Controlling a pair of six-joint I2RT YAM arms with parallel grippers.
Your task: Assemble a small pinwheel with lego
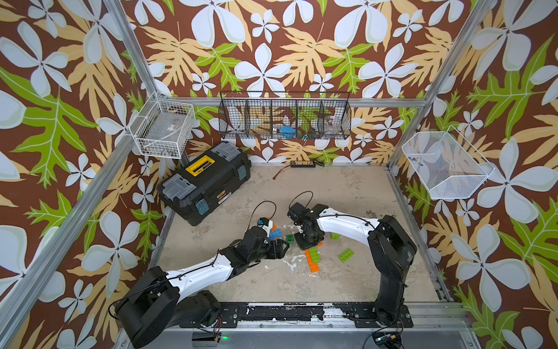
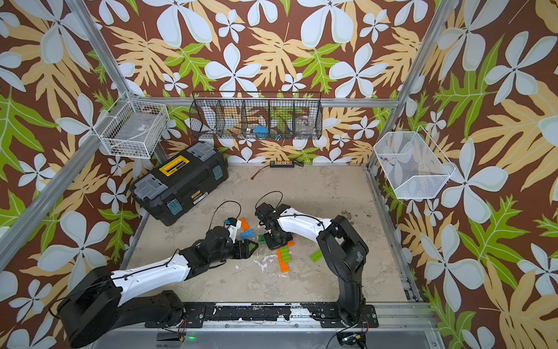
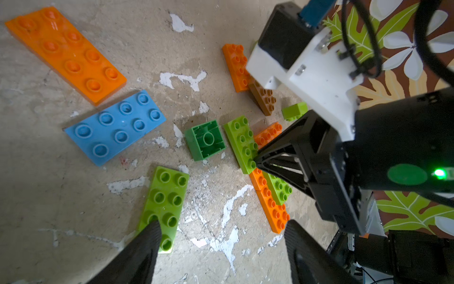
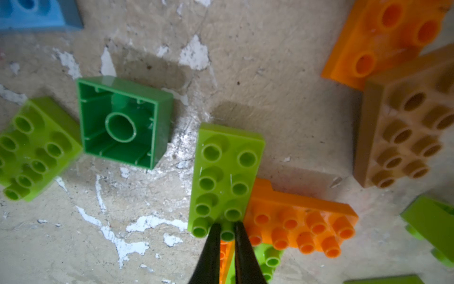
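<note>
My right gripper is shut on the near end of a lime brick (image 4: pixel 222 179), a stud showing between its fingertips. That brick lies at the corner of an orange-and-lime group: an orange brick (image 4: pixel 302 222) runs sideways, another orange brick (image 3: pixel 270 203) runs toward the front, and a second lime brick (image 3: pixel 280 188) lies against it. I cannot tell whether the held brick is pressed onto the studs. My left gripper is open, with another lime brick (image 3: pixel 165 201) lying on the table near its left finger, studs up.
A dark green brick (image 3: pixel 206 139) lies with its hollow side showing. Blue (image 3: pixel 115 127) and orange (image 3: pixel 66 52) bricks lie beyond it. Brown (image 4: pixel 411 113) and loose lime (image 1: pixel 345 255) bricks lie rightward. A toolbox (image 1: pixel 204 180) stands back left; the table's back right is clear.
</note>
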